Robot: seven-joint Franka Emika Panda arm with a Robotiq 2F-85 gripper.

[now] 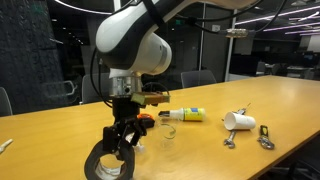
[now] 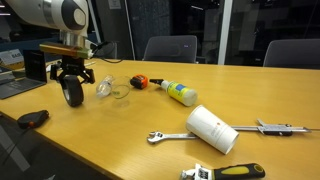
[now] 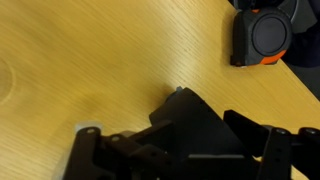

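Note:
A black ring-shaped roll (image 1: 96, 165) with an open centre stands on edge at the table's near left side. Seen from the other exterior view, the roll (image 2: 73, 92) is below my gripper (image 2: 73, 73). My gripper (image 1: 122, 135) reaches down at its upper rim. Up close, the dark roll (image 3: 195, 122) lies between the spread fingers of the gripper. Whether both fingers press on it is not clear, since black overlaps black. I cannot tell whether its lower edge touches the table.
Beside the roll stand clear glasses (image 2: 121, 92). A black-and-orange tape measure (image 3: 266, 36) and a yellow bottle (image 2: 181, 94) are farther back. A white cup (image 2: 210, 130), a wrench (image 2: 172, 136) and a caliper (image 2: 268, 128) lie apart. A dark mouse-like object (image 2: 33, 120) sits near the edge.

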